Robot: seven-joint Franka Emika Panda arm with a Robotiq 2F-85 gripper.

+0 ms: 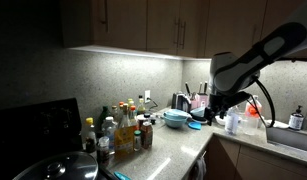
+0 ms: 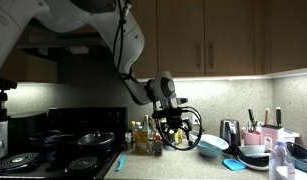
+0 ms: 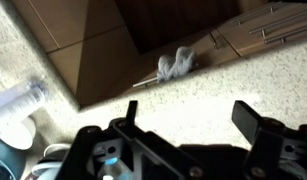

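My gripper is open above the speckled countertop, with nothing visible between its fingers. From the first exterior view, the gripper hangs near the counter's front edge, right of the light-blue bowls. In the second exterior view the gripper is in front of the back wall, left of the bowl. A bunched grey cloth shows beside a drawer handle past the counter edge in the wrist view.
Bottles and jars crowd the counter near the stove. A clear bottle stands at the wrist view's left side. Knives sit in a pink holder; a pan is on the stove. Open counter lies in front of the bowls.
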